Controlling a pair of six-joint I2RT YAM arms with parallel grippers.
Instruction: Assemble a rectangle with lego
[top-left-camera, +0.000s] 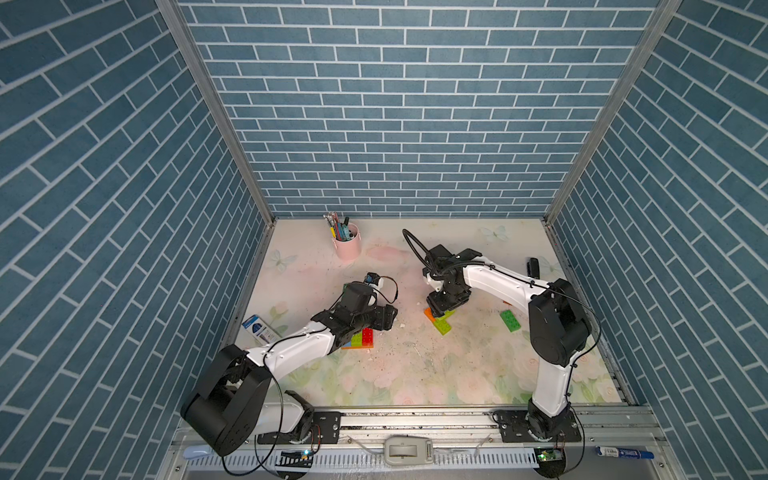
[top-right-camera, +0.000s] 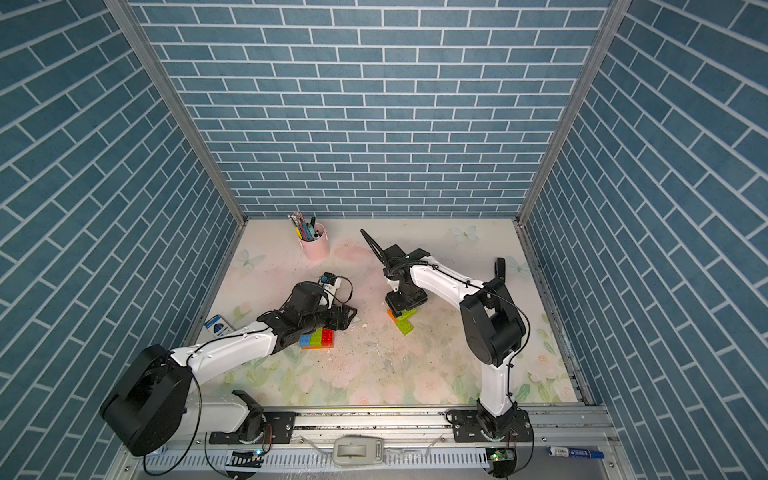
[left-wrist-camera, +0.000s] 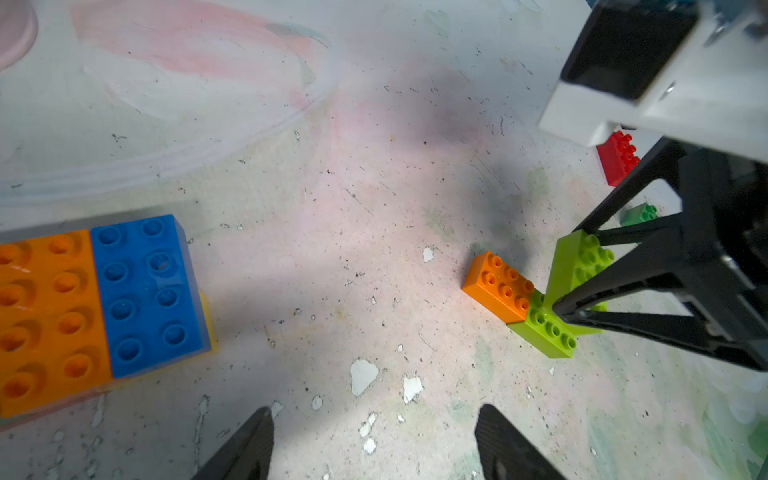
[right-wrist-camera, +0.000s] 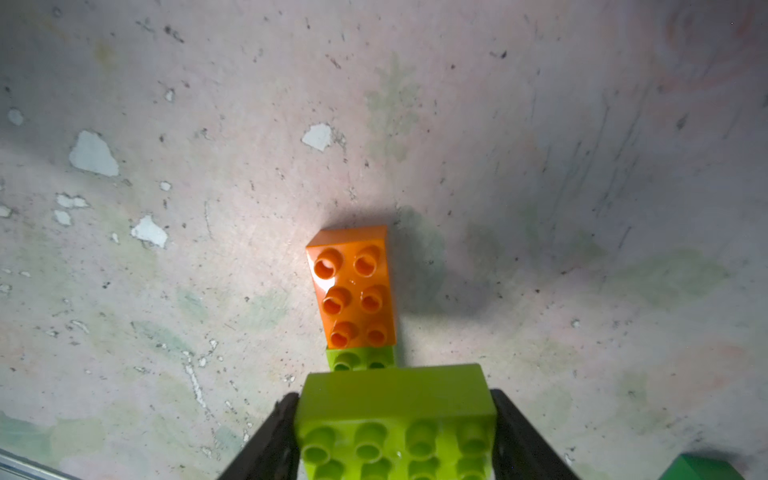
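My right gripper is shut on a lime green brick (right-wrist-camera: 396, 396), which hangs above the table. Under it lies a row made of an orange brick (right-wrist-camera: 352, 292) and another lime brick (left-wrist-camera: 552, 329), end to end on the table. In the left wrist view, my left gripper stands open with bare table between its fingers. To its left is a built block, of which an orange brick (left-wrist-camera: 49, 312) and a blue brick (left-wrist-camera: 148, 292) show there. The block's red and lime green parts show in the top left view; the left arm hides the remainder.
A green brick (top-left-camera: 509, 321) lies to the right, and a red brick (left-wrist-camera: 617, 157) behind the right gripper. The pink pencil cup (top-left-camera: 348, 244) stands at the back. The front middle of the table is clear.
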